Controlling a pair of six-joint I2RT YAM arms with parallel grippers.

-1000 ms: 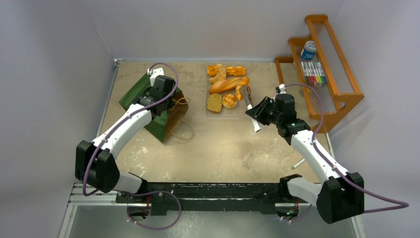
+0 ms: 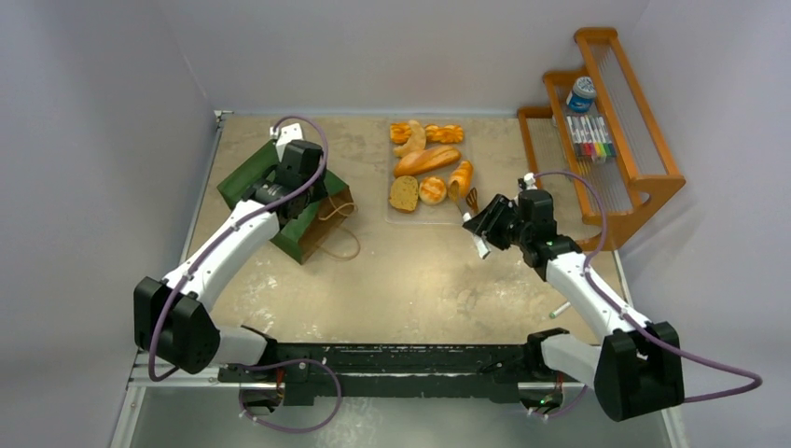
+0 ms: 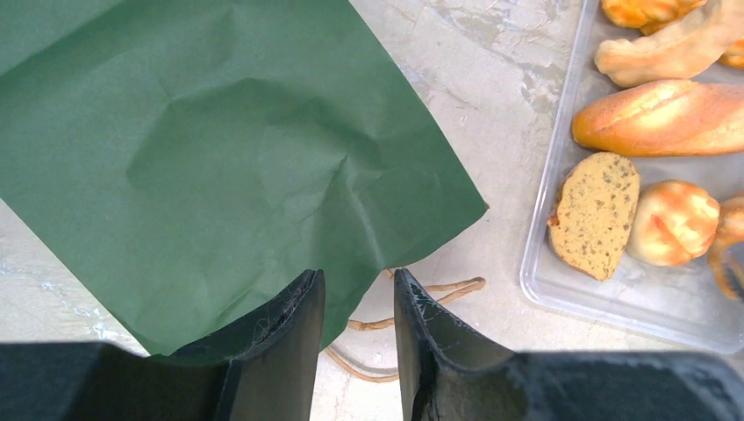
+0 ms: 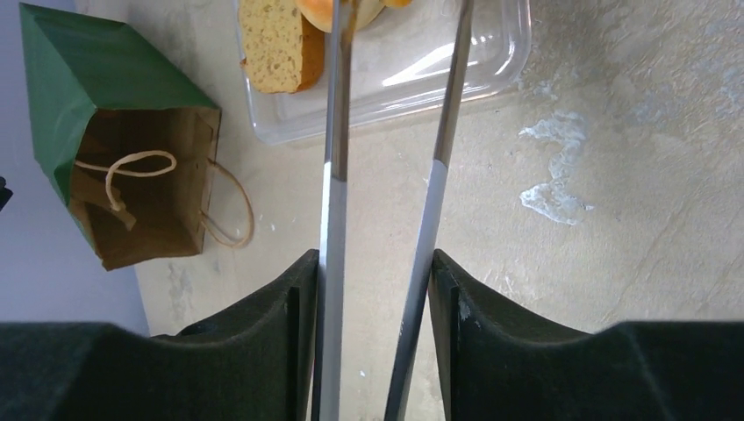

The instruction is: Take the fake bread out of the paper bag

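Observation:
A green paper bag point(image 2: 241, 175) with rope handles lies on its side, its brown interior point(image 4: 153, 219) facing the camera in the right wrist view. My left gripper is above it, fingers a little apart with nothing seen between them. My right gripper is on a pair of metal tongs point(image 4: 427, 219), whose arms run up over the clear tray point(image 2: 401, 217). The tray holds several fake breads, among them a baguette point(image 3: 658, 118), a seeded slice point(image 3: 592, 215) and a round bun point(image 3: 674, 222). Whether any bread is inside the bag cannot be told.
A wooden shelf point(image 2: 653, 187) with a tub point(image 2: 580, 93) and markers point(image 2: 590, 135) stands at the back right. A white stick point(image 2: 560, 309) lies at the front right. The middle and front of the table are otherwise clear.
The left arm has moved slightly left with the bag's near end shifting a little. The right gripper and tongs have moved slightly toward the front, away from the tray.

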